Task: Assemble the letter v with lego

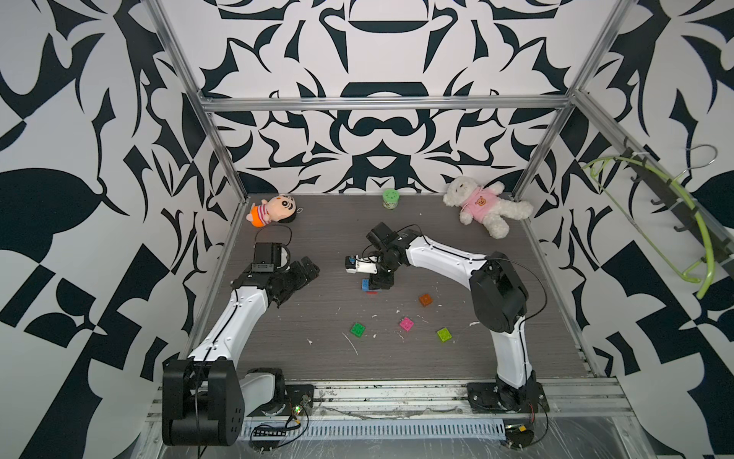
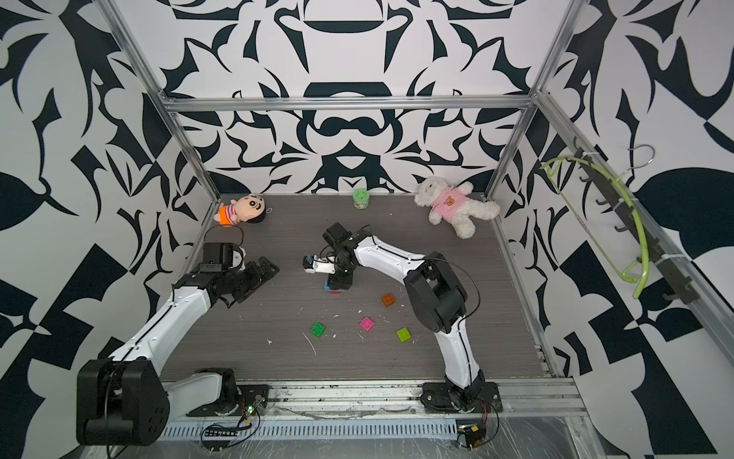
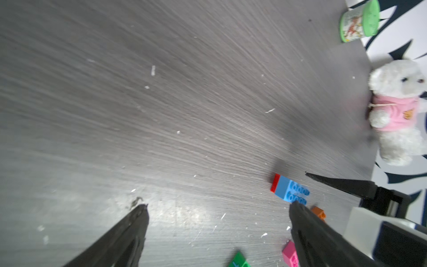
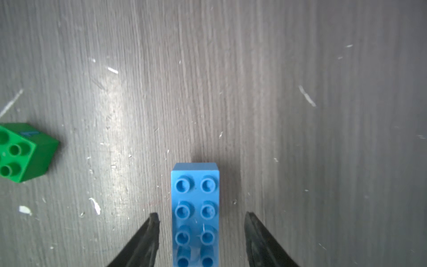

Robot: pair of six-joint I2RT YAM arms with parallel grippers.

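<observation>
A blue brick [image 4: 194, 222] rests on a red brick near the middle of the table, studs up. My right gripper is over the blue brick, its fingers apart on either side with a gap at both; nothing is gripped. In the top views the right wrist hides part of the pair. My left gripper stands open and empty over bare table to the left. Loose on the table are a green brick [image 1: 358, 329], a pink brick [image 1: 406, 323], an orange-brown brick [image 1: 426, 300] and a lime brick [image 1: 444, 334].
A green-lidded tub [image 1: 390, 199] stands at the back edge. At the back right lies a white teddy in pink [image 1: 481, 203], and at the back left a doll [image 1: 273, 210]. The table between the left gripper and the blue brick is clear.
</observation>
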